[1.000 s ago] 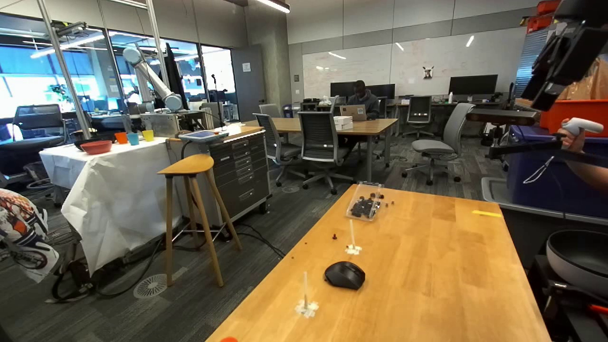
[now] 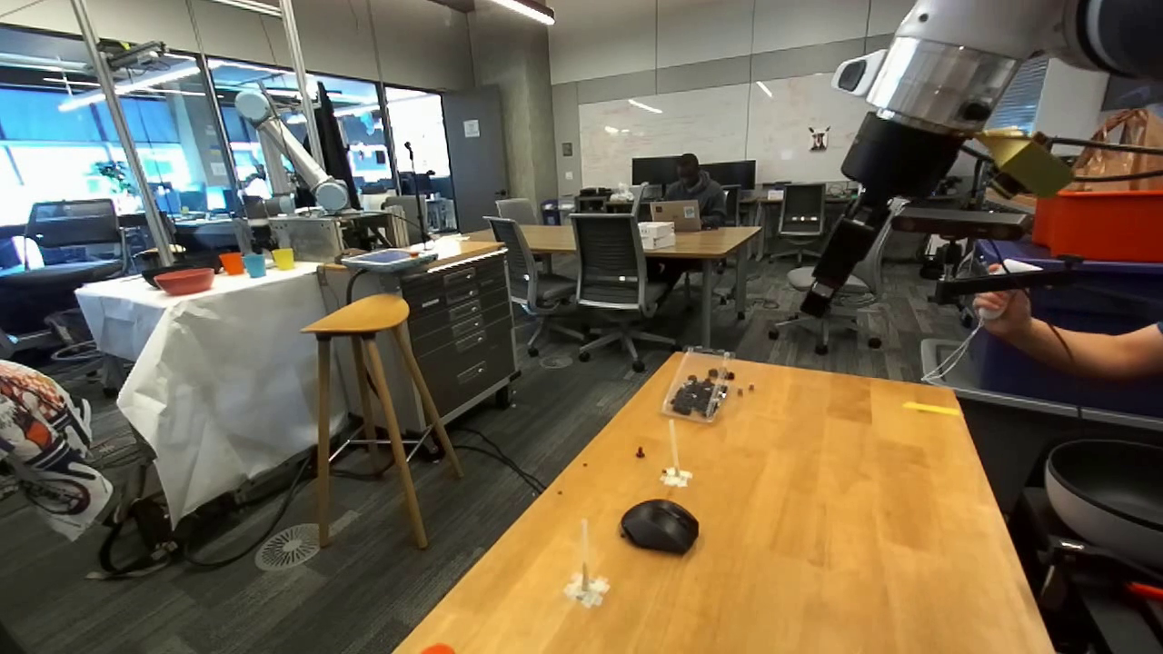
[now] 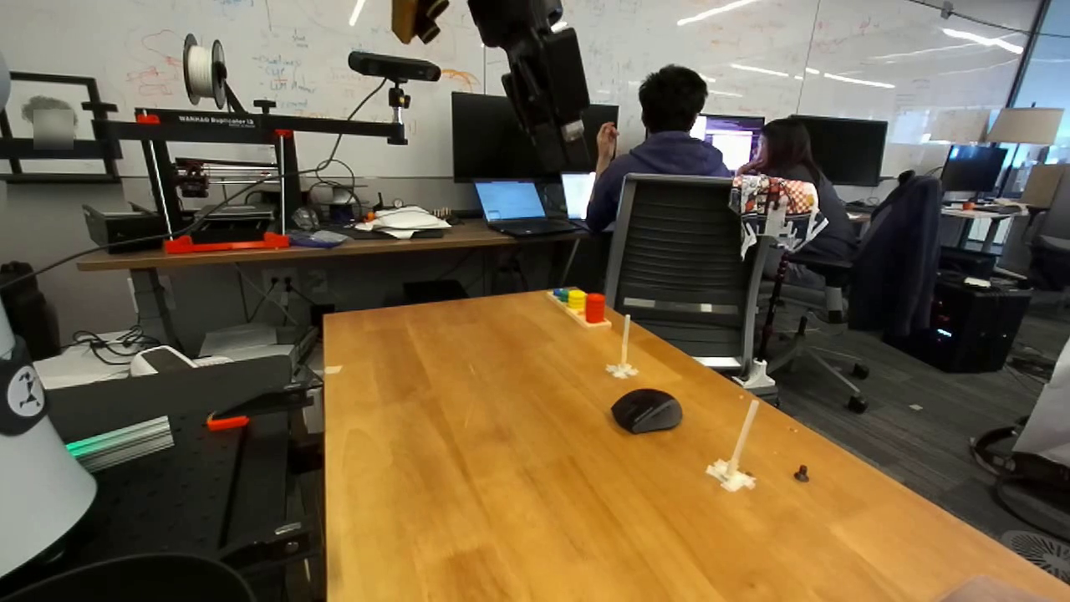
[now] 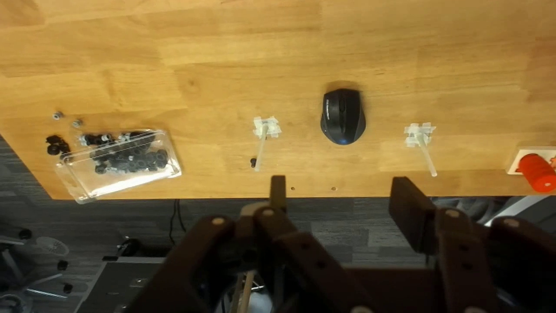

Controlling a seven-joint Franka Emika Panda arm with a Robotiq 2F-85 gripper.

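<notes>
High over the wooden table hangs my gripper, its two dark fingers apart in the wrist view and only table edge and floor showing between them. In exterior view 1 the gripper points down, well clear of the tabletop. A black computer mouse lies on the table between two thin white upright sticks, one stick on its left and the other stick on its right, each taped at its base. A clear plastic box of small black parts lies at the left in the wrist view.
Loose nuts and a small black part lie on the table. A wooden board with coloured pegs stands at one end in exterior view 2. Much of the wooden table is bare. A person's hand holds a controller beyond it.
In exterior view 1 my arm has swung left and lower, from the upper right corner toward the space over the table. The person's hand has moved left. The mouse, sticks and box stay put.
</notes>
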